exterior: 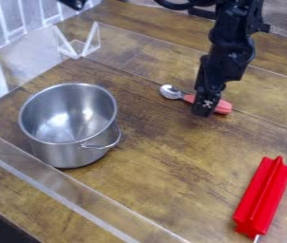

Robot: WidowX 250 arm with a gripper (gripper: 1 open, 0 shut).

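Observation:
My black gripper [210, 104] reaches down from the top right onto a spoon [172, 93] with a pink-red handle [222, 107]. Its fingertips are at the handle, near where it meets the metal part; whether they grip it is not clear.
A steel pot [67, 123] with a wire handle stands at the left. A long red object [263, 196] lies at the lower right. The wooden table [146, 180] is otherwise clear in the middle and front. A clear plastic piece stands at the back left.

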